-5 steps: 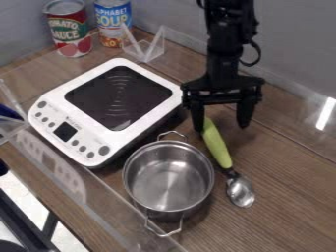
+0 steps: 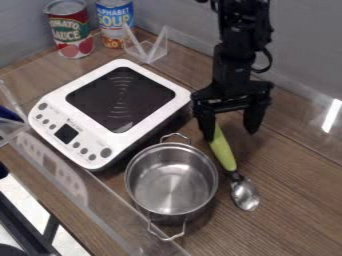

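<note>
The black gripper (image 2: 229, 120) is lowered over the wooden counter, right of the induction cooker, its two fingers apart above the upper end of a spoon with a light green handle (image 2: 222, 150). The spoon's metal bowl (image 2: 245, 196) points toward the front. Whether the fingers touch the handle is hard to tell. A steel pot (image 2: 171, 185) with two handles stands left of the spoon, and the white cooker (image 2: 80, 135) with a dark top sits behind it.
A tomato sauce can (image 2: 70, 30) and an alphabet soup can (image 2: 115, 20) stand at the back left behind clear plastic edging. A grey wall runs along the back. The counter right of the spoon (image 2: 294, 220) is clear.
The gripper has shifted very slightly; the spoon, pot and cooker look unmoved.
</note>
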